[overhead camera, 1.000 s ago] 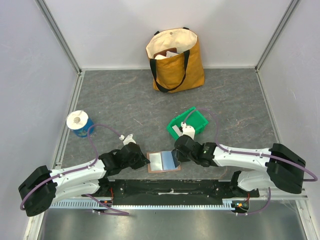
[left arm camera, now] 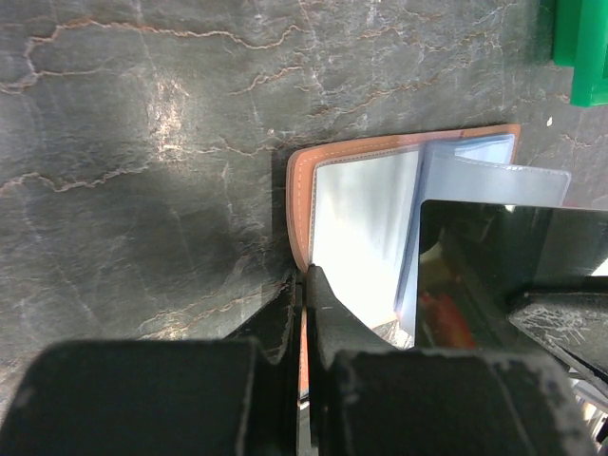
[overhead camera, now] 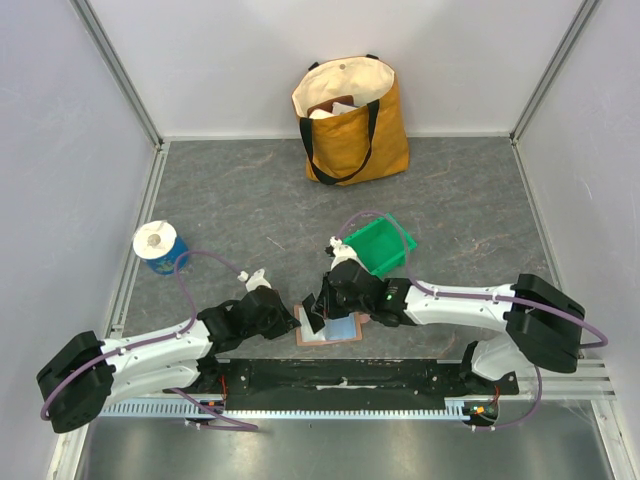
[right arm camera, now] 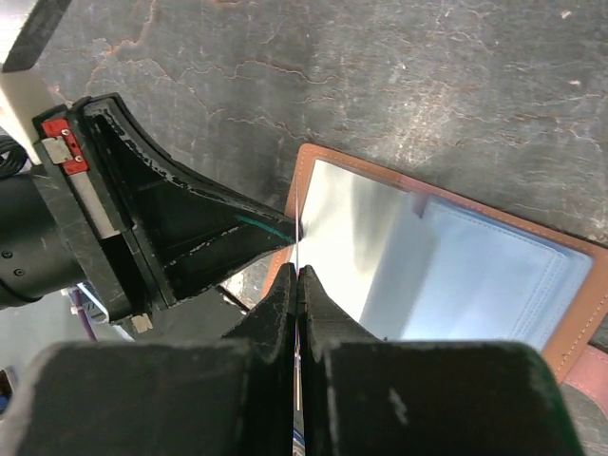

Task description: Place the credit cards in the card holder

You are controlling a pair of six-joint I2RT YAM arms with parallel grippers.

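The open tan card holder lies flat on the dark floor, with a white slot and blue slots. My left gripper is shut at the holder's left edge. My right gripper is shut on a thin card, seen edge-on in the right wrist view and as a dark card in the left wrist view, held over the white and blue slots. Whether it is inside a slot I cannot tell.
A green tray sits just behind the holder. A mustard tote bag stands at the back, and a blue-and-white roll at the left. The floor between is clear.
My right gripper has moved left across the holder with the dark card, from the blue side toward the white slot. The left arm has stayed still.
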